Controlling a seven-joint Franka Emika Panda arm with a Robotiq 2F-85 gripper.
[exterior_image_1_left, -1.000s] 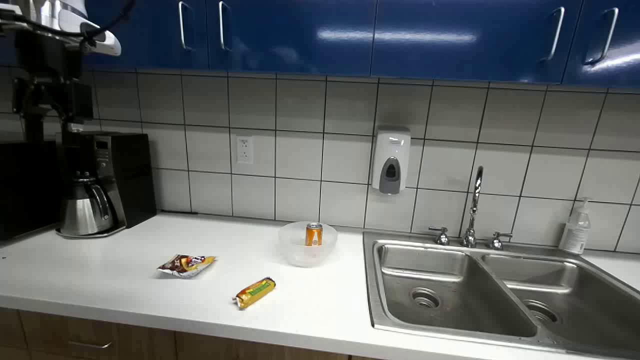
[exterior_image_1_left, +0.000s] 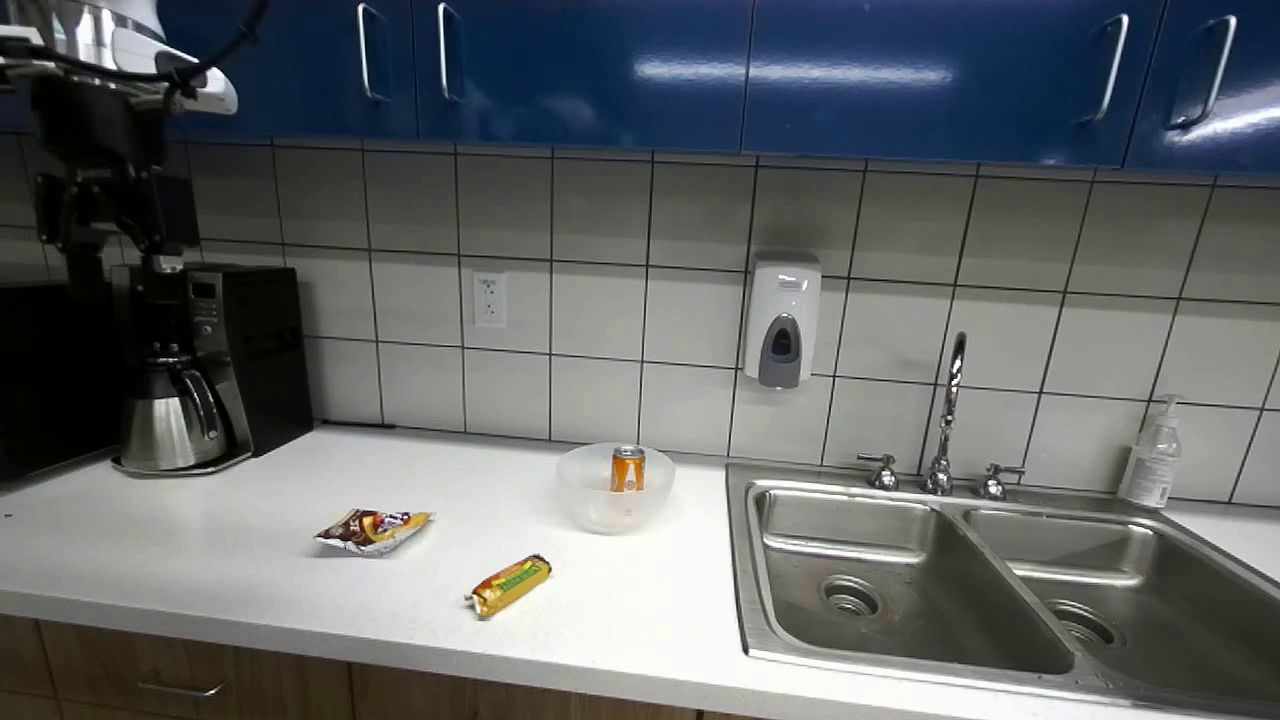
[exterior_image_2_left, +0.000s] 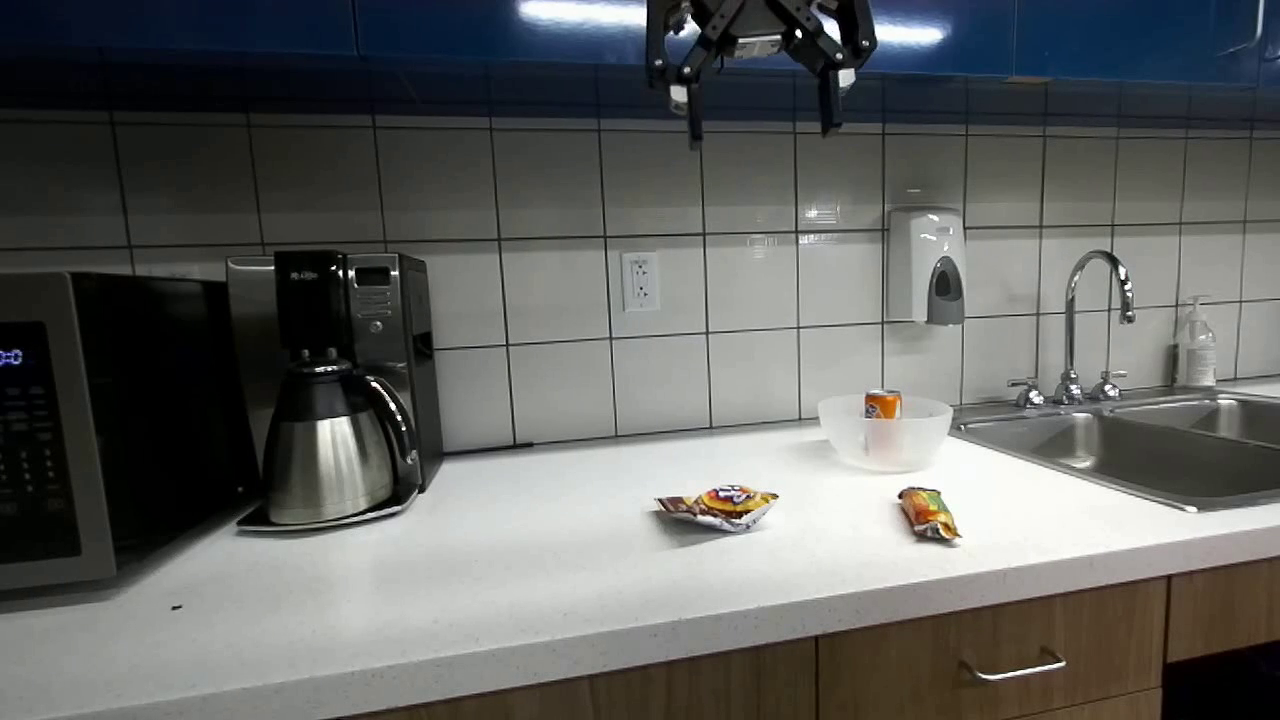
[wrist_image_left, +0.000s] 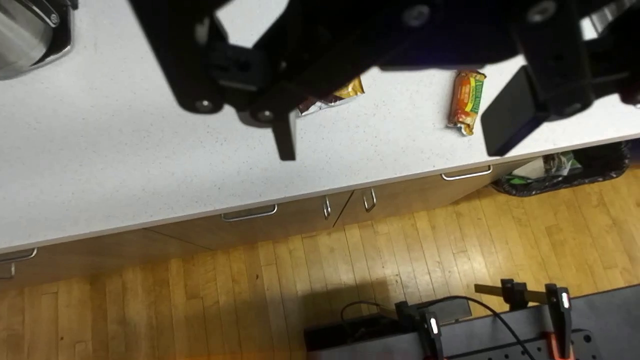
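High above the counter, my gripper (exterior_image_2_left: 763, 134) stands open, its two fingers wide apart with nothing between them. A brown and yellow snack bag (exterior_image_1_left: 373, 530) lies on the counter. To its right and closer to the front edge is a yellow-orange wrapped bar (exterior_image_1_left: 511, 586). Behind the bar, a frosted bowl (exterior_image_1_left: 585, 490) holds an orange can (exterior_image_1_left: 627, 469) standing upright. In the wrist view the bar (wrist_image_left: 468, 102) shows between the fingers, far below, while the snack bag (wrist_image_left: 349, 90) is partly covered by the gripper's linkage.
A coffee maker with a steel carafe (exterior_image_2_left: 330, 456) and a microwave (exterior_image_2_left: 48, 528) occupy the left end. The double sink (exterior_image_1_left: 888, 588) lies to the right. Blue cabinets (exterior_image_1_left: 576, 72) hang overhead. Between carafe and snack bag the counter (exterior_image_2_left: 528, 552) is clear.
In exterior view 1 my gripper has shifted slightly to the right and its open fingers sit a little lower. The bag, bar, bowl and can have not moved.
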